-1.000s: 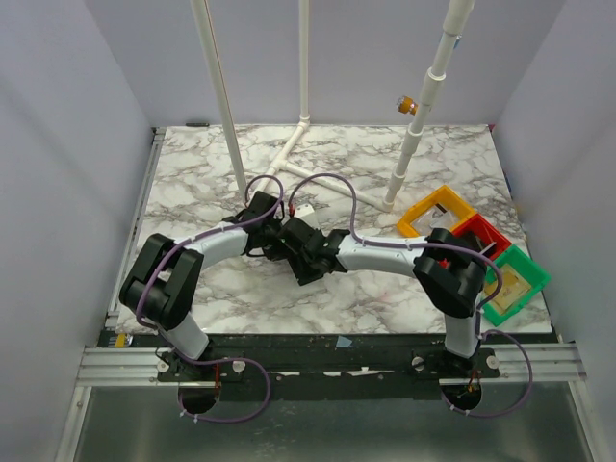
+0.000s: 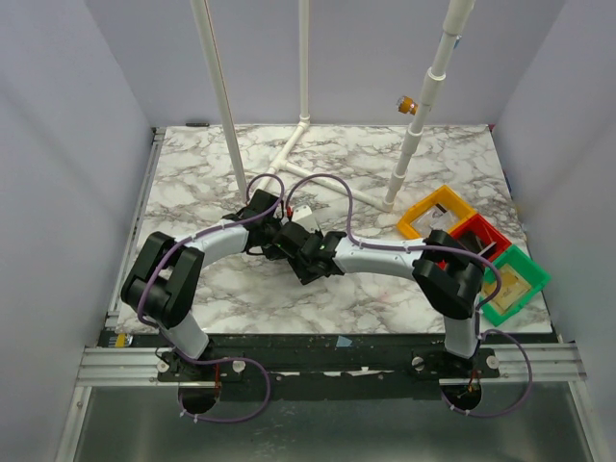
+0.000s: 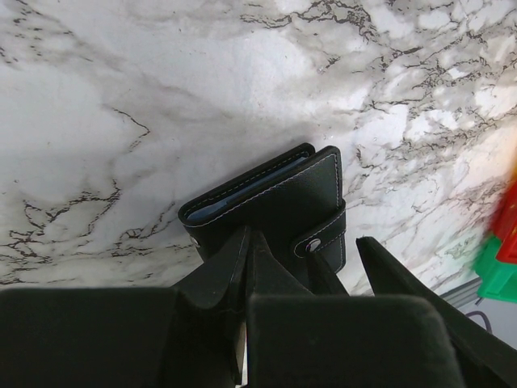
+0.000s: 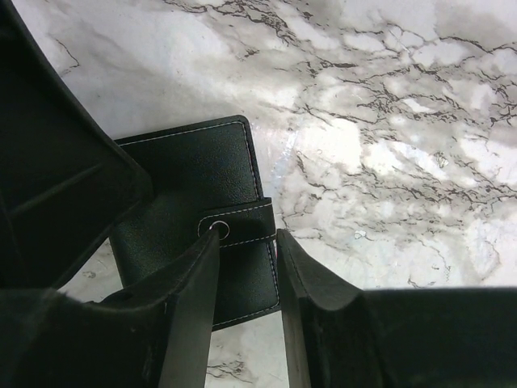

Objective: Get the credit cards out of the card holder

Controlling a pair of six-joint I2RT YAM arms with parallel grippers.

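Observation:
A black leather card holder point(image 3: 283, 210) with stitched edges lies on the marble surface, its top slot visible in the left wrist view and its snap strap point(image 4: 246, 222) in the right wrist view. My left gripper is over its lower part, shut, with nothing clearly between its fingers. My right gripper stands open, its fingertips at the strap, around the snap and the holder's edge. No cards can be made out clearly. In the top view both grippers meet at the centre and hide the holder.
Yellow point(image 2: 419, 210), red point(image 2: 493, 238) and green point(image 2: 525, 289) trays stand at the right. White pipes point(image 2: 346, 188) frame the back of the surface. The front part of the marble is clear.

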